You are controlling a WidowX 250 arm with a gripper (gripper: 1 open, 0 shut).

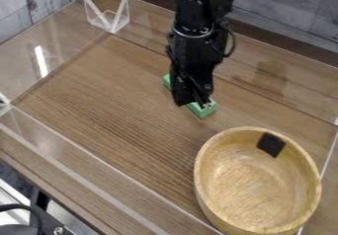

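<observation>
My black gripper point(187, 93) hangs from the top centre over the wooden table, low at a green object point(203, 108) that lies partly hidden beneath it. The gripper looks shut; whether any of the green object is between its fingers cannot be made out.
A large tan round bowl point(255, 190) with a black patch on its rim fills the lower right. A clear plastic item point(110, 17) stands at the back left. The left and middle of the wooden table point(99, 111) are clear.
</observation>
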